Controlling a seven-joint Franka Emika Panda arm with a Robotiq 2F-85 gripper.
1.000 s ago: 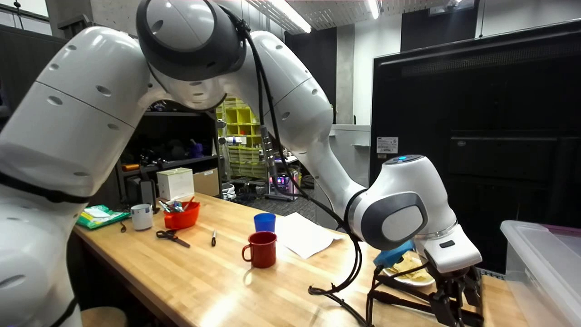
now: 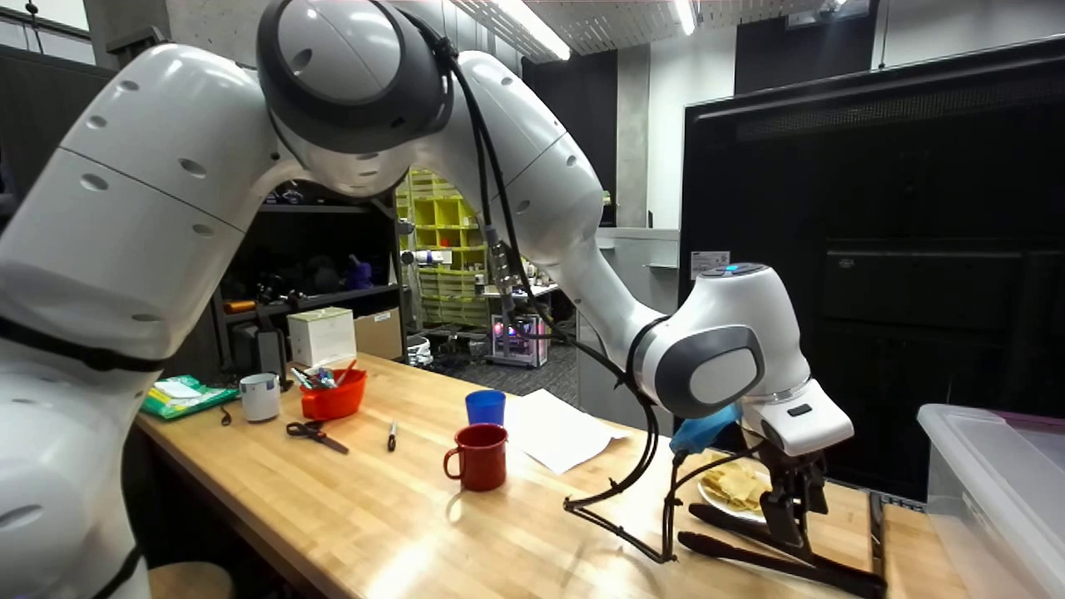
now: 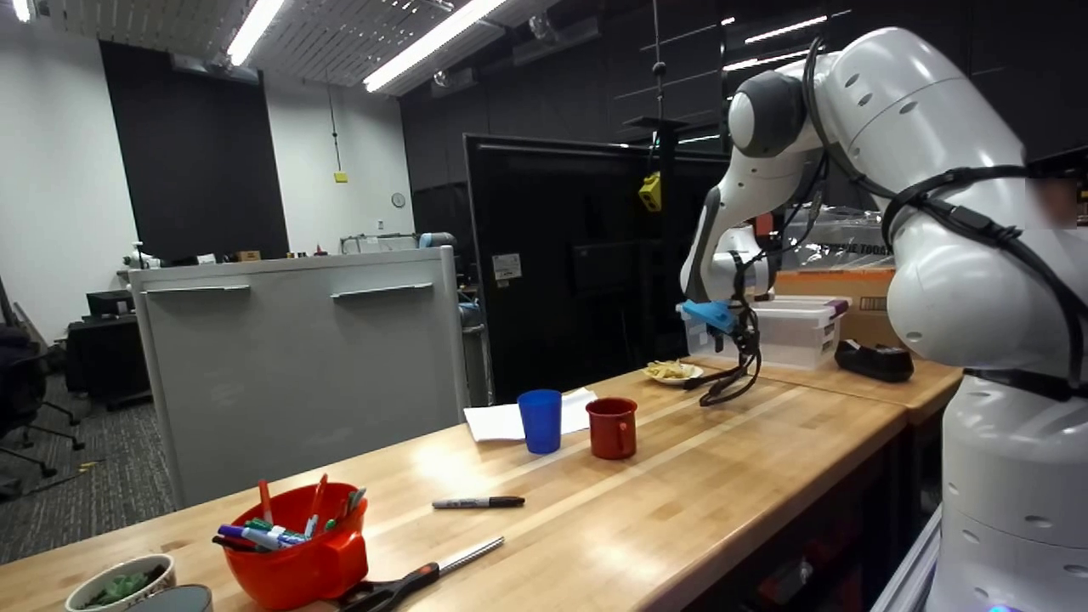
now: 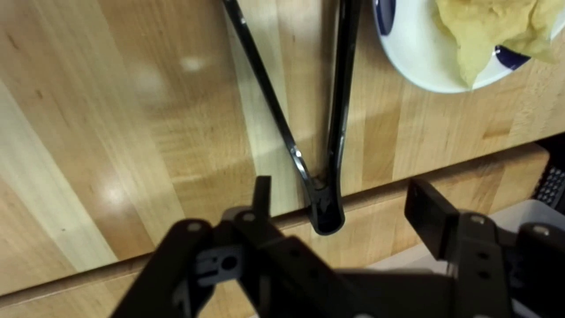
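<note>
A pair of black tongs (image 4: 339,127) lies on the wooden table, its two arms spread in a V and its joined end near the bottom centre of the wrist view. My gripper stands open above that joined end, with one finger to each side and nothing gripped. In exterior view 1 the gripper (image 2: 799,514) hangs at the table's right end, above the tongs (image 2: 744,561). A white plate (image 4: 416,58) with blue marks holds yellow chips (image 4: 479,26), beside the tongs at the upper right of the wrist view.
A clear plastic bin (image 2: 988,489) stands close on the right, and a black screen (image 2: 879,279) behind. Farther along the table are a red mug (image 2: 481,457), a blue cup (image 2: 485,406), white paper (image 2: 559,431), scissors (image 2: 317,435) and a red pen holder (image 2: 334,398).
My gripper has risen and shifted left in exterior view 1, off the joined end of the tongs. The tongs lie in about the same place. Mug, cup and paper have not moved.
</note>
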